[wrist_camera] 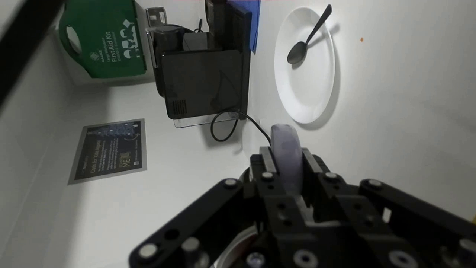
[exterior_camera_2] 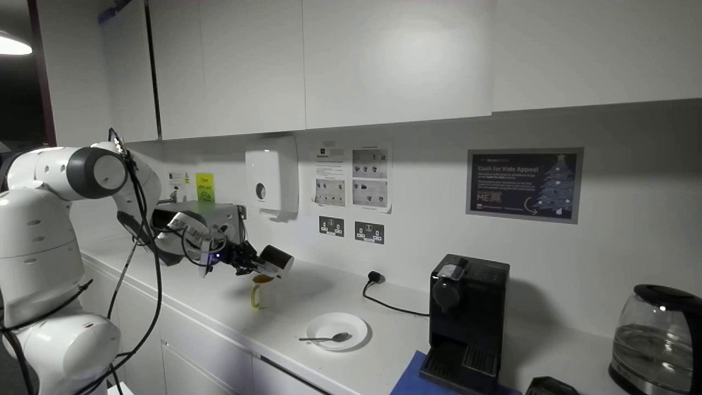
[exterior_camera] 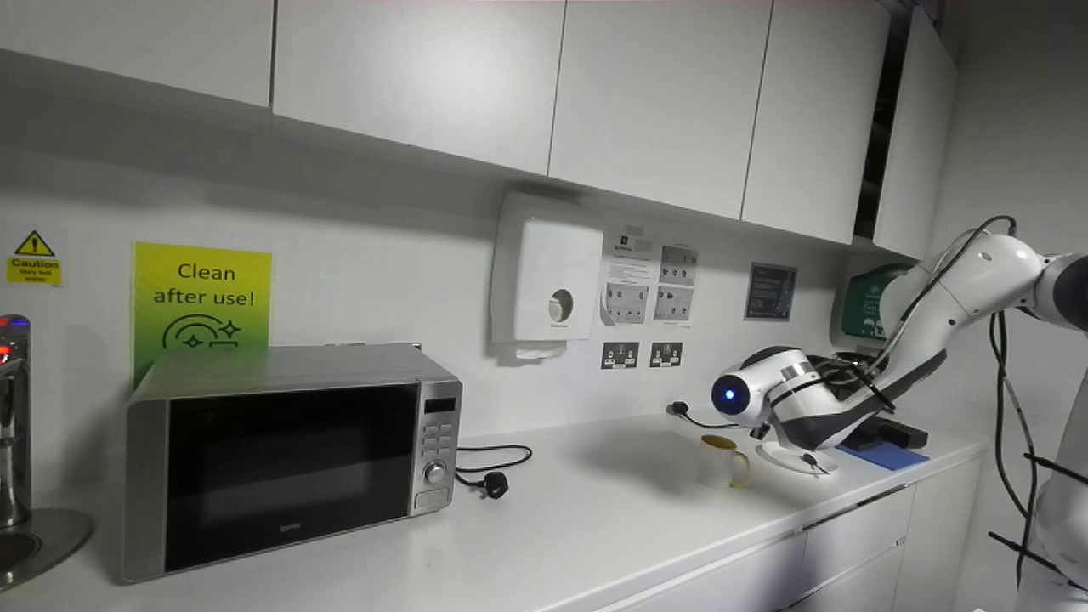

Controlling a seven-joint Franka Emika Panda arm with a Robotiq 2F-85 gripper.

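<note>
My gripper is shut on the pale handle (wrist_camera: 286,145) of a tilted mug. In exterior view 2 this held mug (exterior_camera_2: 277,260) lies nearly on its side above the counter, its dark outer wall or opening facing away from the arm. Just below it stands an upright white mug with a yellow inside and handle (exterior_camera_2: 261,290), also seen as the yellow-handled mug (exterior_camera: 722,464) in exterior view 1. There the gripper and the held mug are mostly hidden behind the wrist. Whether the two mugs touch, I cannot tell.
A white plate (exterior_camera_2: 317,325) with a spoon (exterior_camera_2: 339,337) rests nearby on the counter. Farther along are a black coffee machine (exterior_camera_2: 467,309) on a blue mat and a glass kettle (exterior_camera_2: 648,349). The microwave (exterior_camera: 296,459) stands at the other end, with bare counter between.
</note>
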